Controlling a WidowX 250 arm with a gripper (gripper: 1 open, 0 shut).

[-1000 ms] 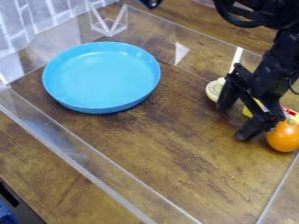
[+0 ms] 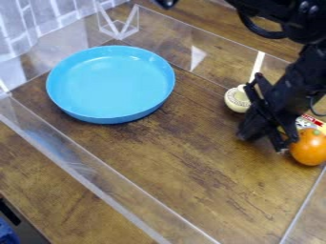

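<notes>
The black gripper (image 2: 265, 124) is low over the right side of the wooden board, just left of an orange ball-like fruit (image 2: 310, 149). Beside it, partly behind the gripper, lies a cream-coloured round utensil (image 2: 237, 98) with a pale handle. A red-and-white item (image 2: 310, 122) shows in part at the right, behind the fruit. Whether anything is between the dark fingers is hard to make out.
A blue plate (image 2: 110, 80) sits at the upper left of the board. Clear plastic strips or walls run along the left and lower edges. The middle and lower middle of the board are bare.
The gripper has shifted slightly from over the cream-coloured utensil, which is more exposed now. About a second ago it was in a similar place beside the fruit.
</notes>
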